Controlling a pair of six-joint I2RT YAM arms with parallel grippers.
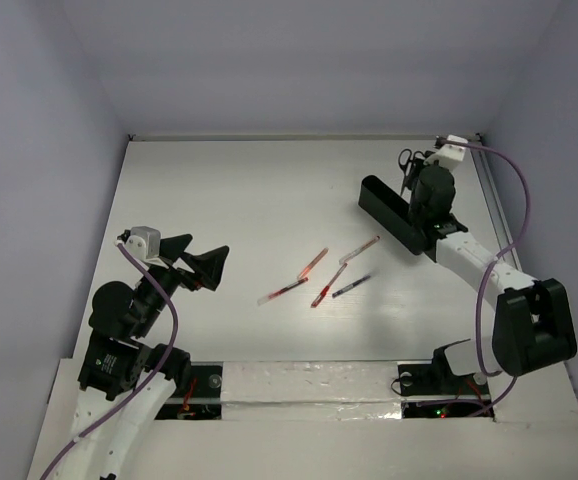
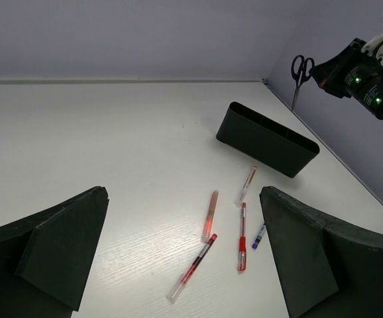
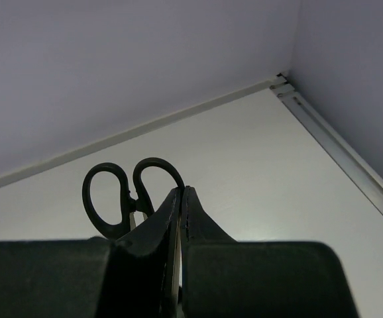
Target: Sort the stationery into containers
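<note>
Black scissors (image 2: 301, 70) hang upright in my right gripper, which is shut on them, above the back right near the long black container (image 1: 379, 205), as the top view and left wrist view show. My left gripper (image 1: 199, 255) stands open at the left, empty. Loose pens lie mid-table: a red and black pen (image 2: 193, 265), an orange one (image 2: 210, 215), a red one (image 2: 242, 238), a pale one (image 1: 359, 249) and a blue one (image 1: 351, 285).
The white table (image 1: 219, 180) is otherwise clear at the back and left. Grey walls stand round it, with a metal rail along the back and right edges.
</note>
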